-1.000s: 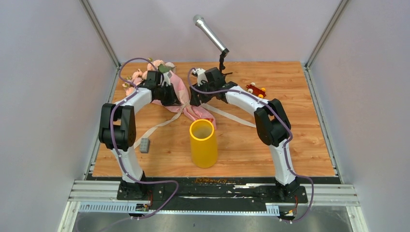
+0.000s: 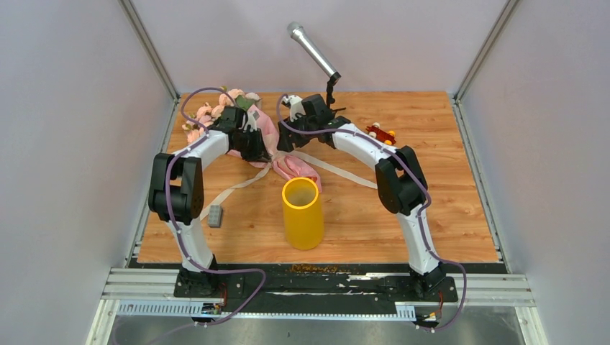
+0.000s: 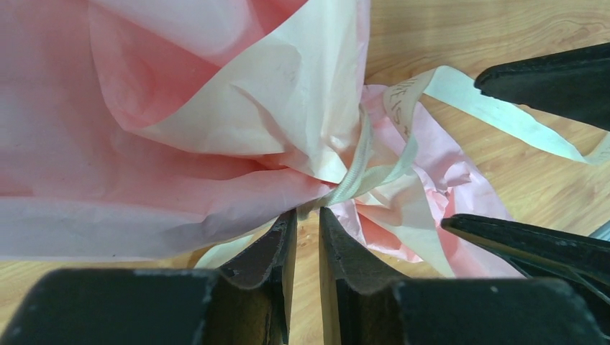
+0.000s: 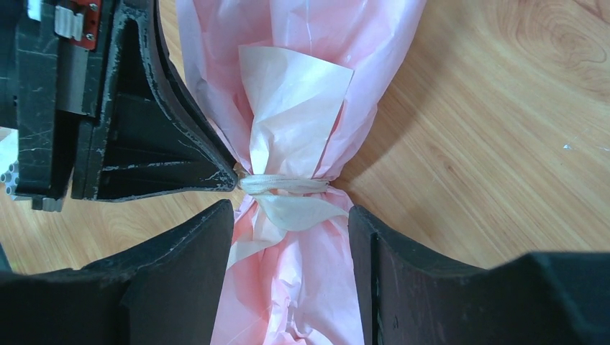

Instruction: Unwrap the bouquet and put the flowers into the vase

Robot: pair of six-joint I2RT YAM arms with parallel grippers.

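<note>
The flowers (image 2: 216, 109) lie at the back left in pink wrapping (image 2: 296, 167), tied at a narrow waist with a pale ribbon (image 4: 284, 184). At the waist's left side is my left gripper. Its fingers stand a narrow gap apart with a bit of ribbon at their tips; whether they pinch it cannot be told. My right gripper is open above the tied waist, its fingers to either side of the wrapping in the right wrist view. A yellow vase (image 2: 303, 215) stands upright in front of the bouquet, its mouth empty.
A grey block (image 2: 215, 216) lies at the left, near a loose ribbon end. At the back right sits a small red toy (image 2: 381, 134). A silver microphone (image 2: 313, 50) on a stand rises at the back. The table's right side is otherwise clear.
My right gripper has moved slightly left over the bouquet's waist. My left gripper has shifted very slightly toward the front. Flowers and vase look unmoved.
</note>
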